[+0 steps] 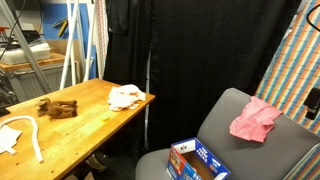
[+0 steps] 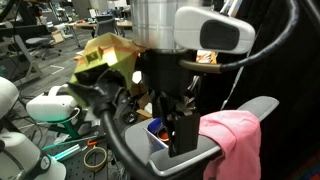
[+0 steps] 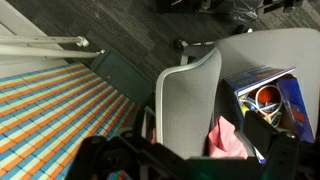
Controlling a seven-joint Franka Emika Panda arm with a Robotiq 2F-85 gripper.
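In the wrist view my gripper reaches in from the bottom edge, its dark fingers standing apart, open, with nothing held between them. It hangs above the grey chair. A pink cloth is draped over the chair's backrest. On the seat stands a blue and red box; from above, an orange-rimmed round item and other small things show inside it. Dark parts of the arm show at the right edge of exterior view 1.
A wooden table stands left of the chair, carrying a brown stuffed animal, a pale cloth and a white curved tube. A black curtain hangs behind. Striped fabric lies beside the chair's back.
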